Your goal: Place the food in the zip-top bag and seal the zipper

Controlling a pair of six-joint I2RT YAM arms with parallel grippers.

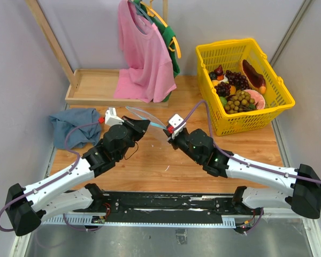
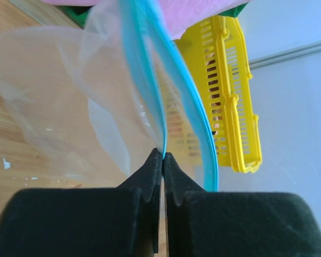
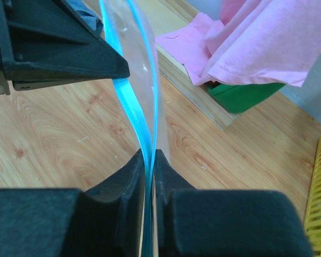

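The clear zip top bag [image 2: 48,101], with blue strips along its mouth, hangs between my two grippers, and no food shows in it. My left gripper is shut on one lip of the bag; the other lip passes free to the right of its fingers in the left wrist view. My right gripper has both blue strips running between its fingers, with a narrow gap; whether it grips them cannot be told. The lips stand apart near the left fingertips [image 3: 117,69] and converge at the right gripper. Assorted food [image 1: 241,96] lies in the yellow basket [image 1: 216,115].
A blue cloth [image 1: 75,128] lies at the left. Behind the bag, a pink shirt [image 1: 147,59] hangs low over a wooden rack base [image 1: 96,85]. The basket stands close behind my right arm. Bare table lies below the bag.
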